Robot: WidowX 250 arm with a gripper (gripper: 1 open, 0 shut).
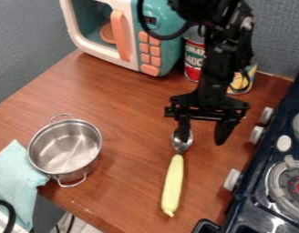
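Note:
My black gripper (203,131) hangs low over the wooden table (128,182), its fingers pointing down and spread apart. A spoon (174,184) with a pale yellow handle lies lengthwise on the table, its metal head just below the left finger. Whether that finger touches the spoon I cannot tell.
A steel pot (65,146) sits at the left beside a light blue cloth (14,177). A black stove (273,187) lines the right side. A toy microwave (106,27) and cans (193,62) stand at the back. The table's middle left is clear.

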